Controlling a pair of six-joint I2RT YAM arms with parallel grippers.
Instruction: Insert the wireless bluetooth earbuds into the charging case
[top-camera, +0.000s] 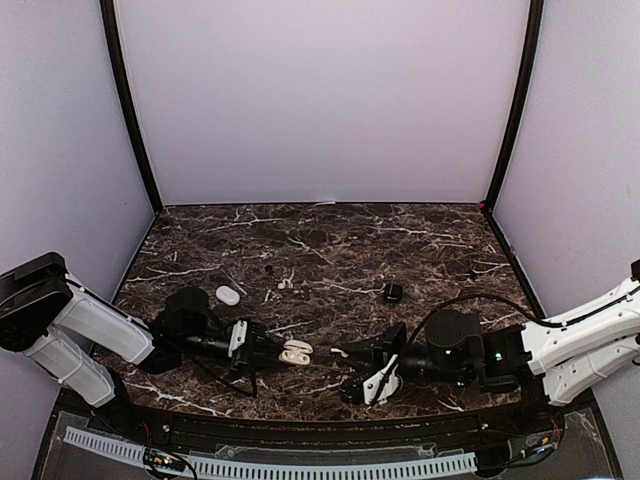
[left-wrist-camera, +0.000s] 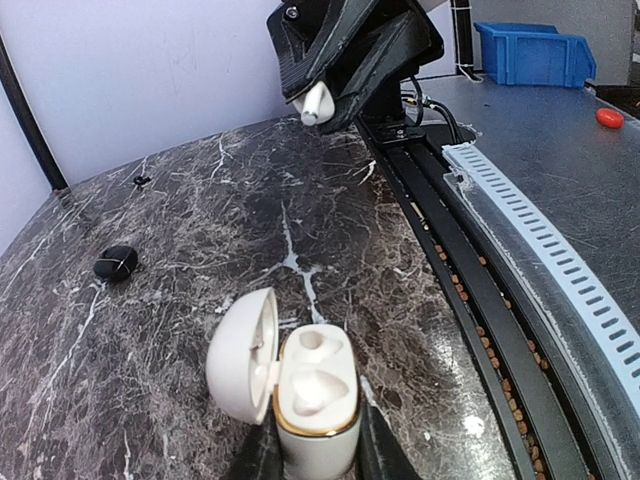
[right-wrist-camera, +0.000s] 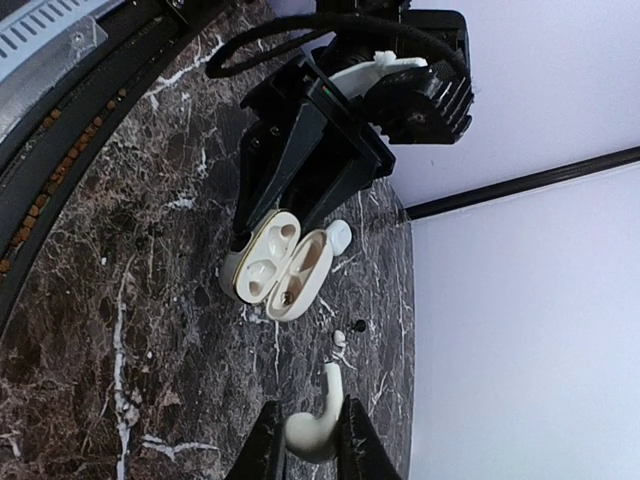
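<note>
The white charging case (left-wrist-camera: 318, 395) stands open, lid to one side, in my left gripper (top-camera: 282, 355), which is shut on it; both earbud slots (right-wrist-camera: 261, 270) show empty. My right gripper (top-camera: 350, 355) is shut on a white earbud (right-wrist-camera: 315, 430), stem pointing out from the fingertips. It is held a short way right of the case in the top view, apart from it; in the left wrist view it hangs above and beyond the case.
A white oval object (top-camera: 227, 295) lies at the left, a black box (top-camera: 393, 293) at the right. Small white and dark bits (top-camera: 284, 282) lie mid-table. The back of the marble table is clear. A rail (top-camera: 280, 466) runs along the front.
</note>
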